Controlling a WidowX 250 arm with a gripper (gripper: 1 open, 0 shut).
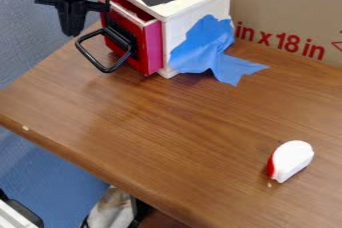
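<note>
My black gripper (71, 20) hangs at the upper left, beside a white toy oven (187, 22). Whether its fingers are open or shut is unclear. The oven has a red front door (142, 34) with a black loop handle (106, 66) sticking out toward the lower left. A blue cloth (209, 48) lies against the oven's right side. A white object with a red left end rests on the right of the table.
The wooden table (147, 142) is clear across its middle and front. A cardboard box with red print (294, 12) stands behind. Blue floor shows beyond the table's left edge.
</note>
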